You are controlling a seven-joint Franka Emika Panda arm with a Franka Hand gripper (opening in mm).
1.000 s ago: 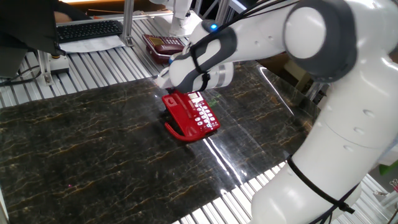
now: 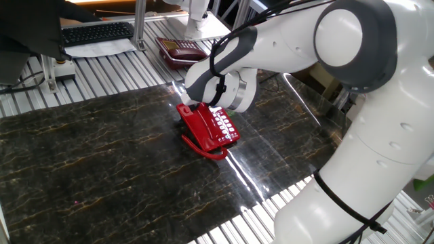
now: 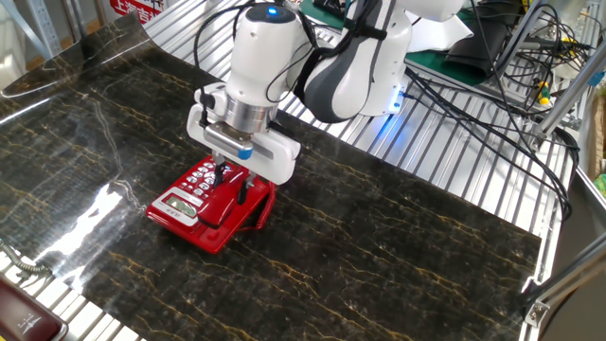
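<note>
A red desk telephone (image 3: 194,218) with white keys lies on the dark marbled sheet. Its red handset (image 3: 223,205) is along one side of the keypad, and a red coiled cord (image 2: 203,150) curves beside the base. My gripper (image 3: 233,184) points down over the phone in exterior view 2. Its dark fingers (image 3: 220,174) are apart, low at the handset, one toward the keypad and the other toward the outer side. Whether they press on the handset does not show. In exterior view 1 the arm hides the fingertips.
A second, dark red phone (image 2: 182,52) stands on the ribbed table behind the sheet, near a black keyboard (image 2: 97,33). The marbled sheet (image 2: 81,163) is bare around the red phone.
The hand has shifted and tilted over the phone, coming lower and nearer the handset in exterior view 1. The phone's base stays in place; the handset shows no clear movement.
</note>
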